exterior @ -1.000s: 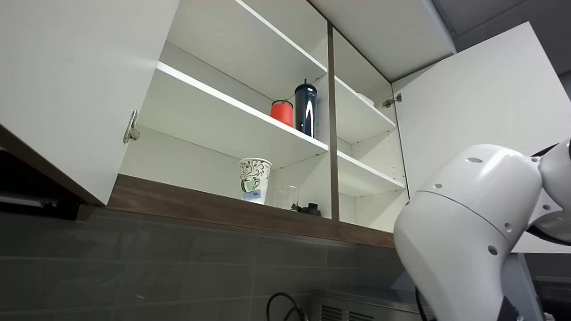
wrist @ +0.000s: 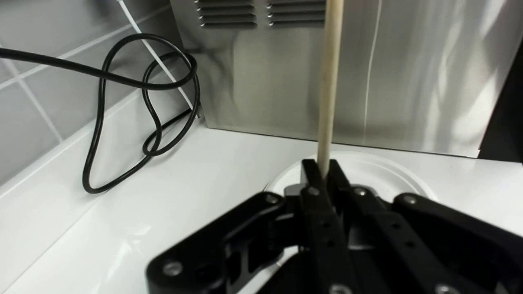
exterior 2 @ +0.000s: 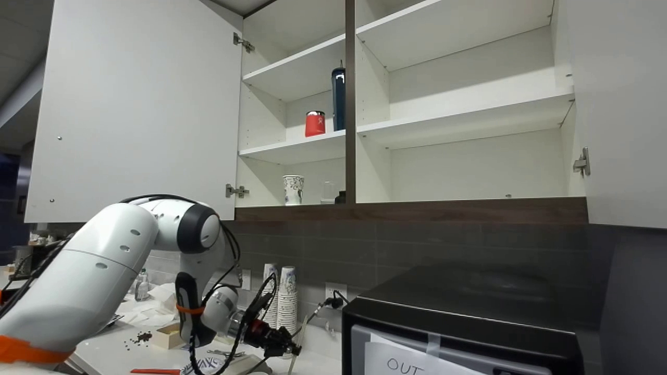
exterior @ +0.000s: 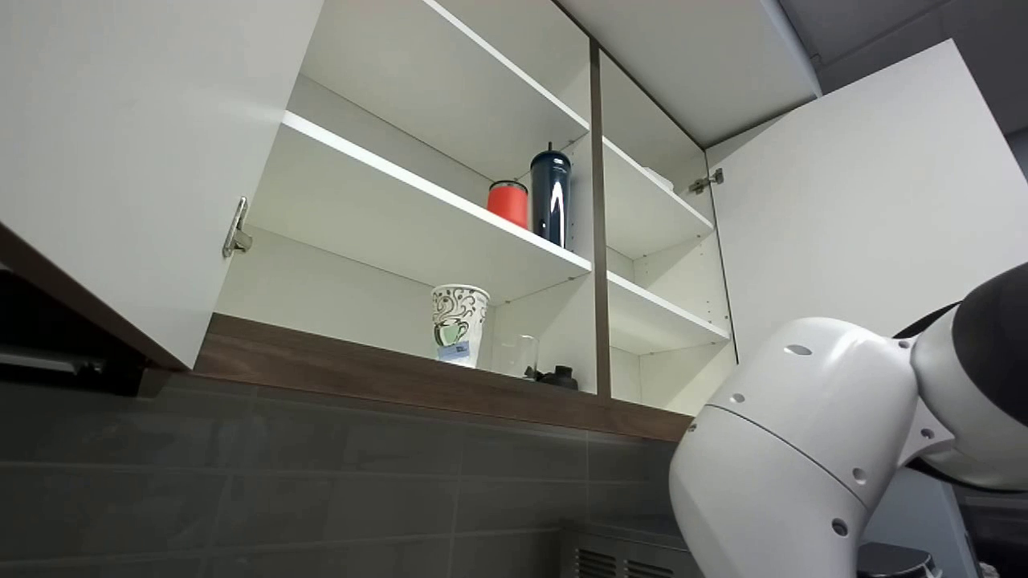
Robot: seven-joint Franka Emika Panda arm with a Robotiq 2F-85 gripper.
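Observation:
My gripper is shut on a thin, pale wooden stick, which runs up out of the top of the wrist view. A white round plate lies on the counter beneath and beyond the fingertips, partly covered by the gripper. In exterior view 2 the gripper is low, beside the black microwave-like box, with the stick standing nearly upright at its tip. The stick's lower end is hard to make out. Exterior view 1 shows only the arm.
A looped black cable lies on the counter by the tiled wall. The metal box side stands just ahead. Stacked paper cups are behind the gripper. Above, the open cabinet holds a paper cup, red tumbler and dark bottle.
In exterior view 1 the arm has shifted left and its upper bend sits lower. A black cable loop seen low by the metal box is out of sight. The cabinet's contents are unchanged.

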